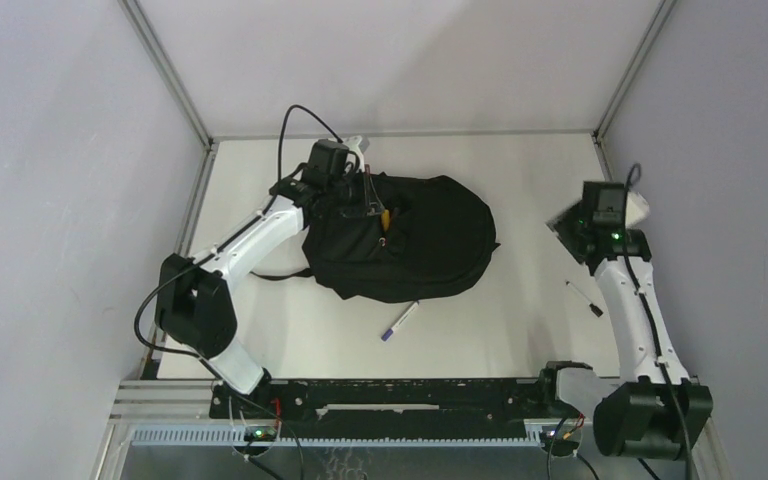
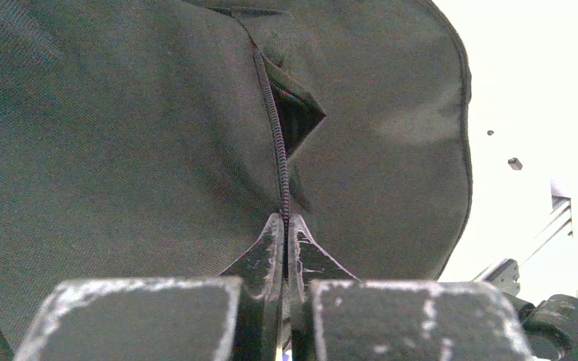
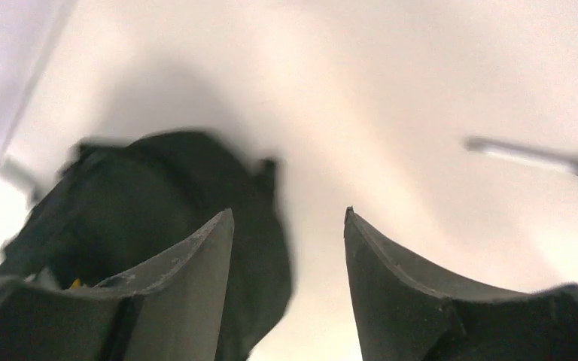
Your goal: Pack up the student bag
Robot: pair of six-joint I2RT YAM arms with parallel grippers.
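Note:
The black bag point(image 1: 420, 255) lies flat mid-table, a yellow item point(image 1: 385, 218) showing in its pocket opening. My left gripper is shut at the zipper point(image 2: 278, 131) edge of that opening; whether fabric is between its fingertips is hard to tell. My right gripper point(image 1: 563, 226) is out over the table's right side, apart from the bag, part open with nothing visible between its blurred fingers. A black-ended pen point(image 1: 593, 308) lies below it, seen blurred at the right of the right wrist view. A white pen with purple cap point(image 1: 400, 320) lies in front of the bag.
A strap point(image 1: 280, 275) extends left from the bag. White table point(image 1: 520, 320) surrounds the bag at front and right, with a pen lying on each side. Walls and rails bound the workspace on both sides and at the back.

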